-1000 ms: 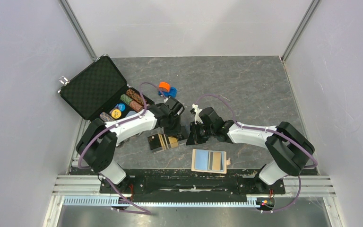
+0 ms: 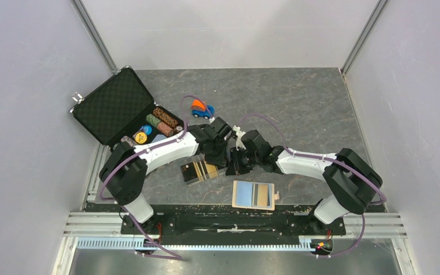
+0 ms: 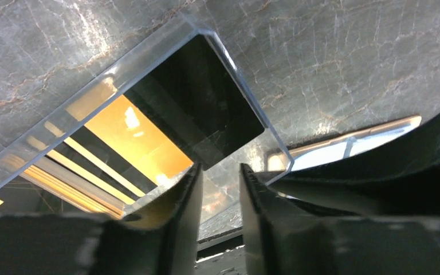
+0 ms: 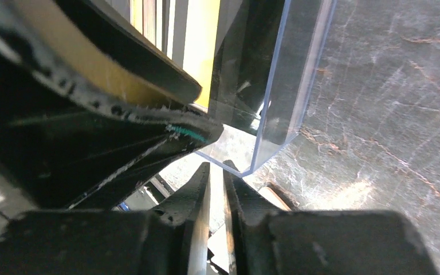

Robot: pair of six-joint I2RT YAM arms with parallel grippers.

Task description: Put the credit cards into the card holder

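A clear open-topped plastic box [image 3: 238, 66], its walls see-through, lies on the grey surface with a black card [image 3: 200, 103], an orange-gold card [image 3: 140, 137] and more dark and gold strips inside. My left gripper is part open at the box's right-hand end, its fingers apart and nothing seen held. Close beside it, my right gripper has a narrow gap between its fingertips, near the box's lower corner. A cream card holder [image 2: 234, 195] showing blue and gold-and-dark panels lies nearer the front edge.
An open black case [image 2: 117, 106] with chips stands at the left. An orange-and-blue toy [image 2: 201, 109] sits behind the arms. Both grippers are crowded together at mid-table; the right rear surface [image 2: 309, 103] is clear.
My left arm has swung a little to the right, bringing its gripper closer to the right one. The clear box has shifted slightly to the right. My right arm looks almost unmoved.
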